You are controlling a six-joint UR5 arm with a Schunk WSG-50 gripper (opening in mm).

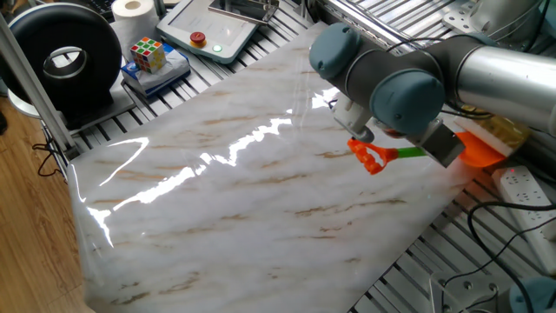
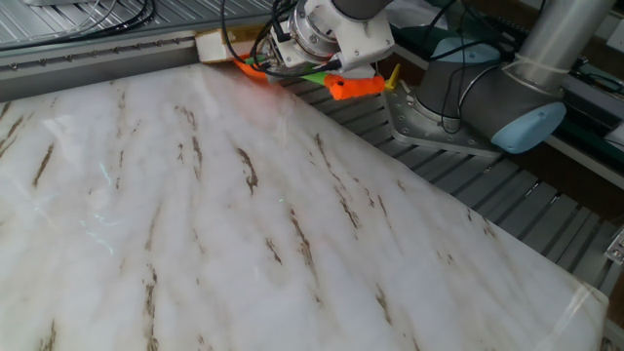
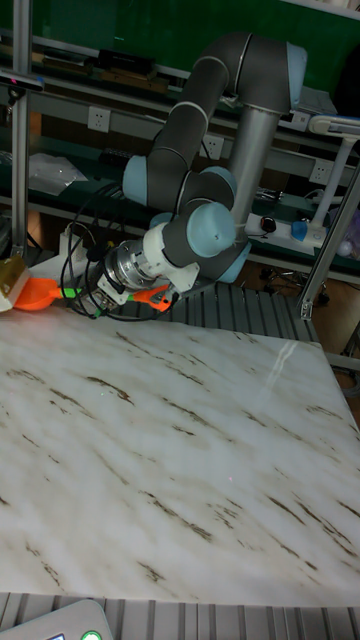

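Observation:
A toy shovel has an orange handle [image 1: 369,156], a green shaft [image 1: 408,152] and an orange blade [image 1: 479,150]. My gripper [image 1: 434,149] is at the shaft, and the shovel stays up off the marble-patterned table with it, so it appears shut on the shovel; its fingertips are hidden. In exterior view 2 the orange handle [image 2: 353,87] sticks out beyond the table's edge, above the slatted frame. The blade lies against a yellowish box [image 1: 504,135] at the table's corner. Exterior view 3 shows the blade [image 3: 37,294] beside that box, with cables covering much of the gripper.
A white power strip [image 1: 526,196] and black cables lie close to the box. Across the table stand a Rubik's cube [image 1: 148,54] on a small blue box [image 1: 156,74], a black spool [image 1: 61,61] and a teach pendant [image 1: 208,30]. The marble-patterned tabletop [image 1: 234,235] is otherwise clear.

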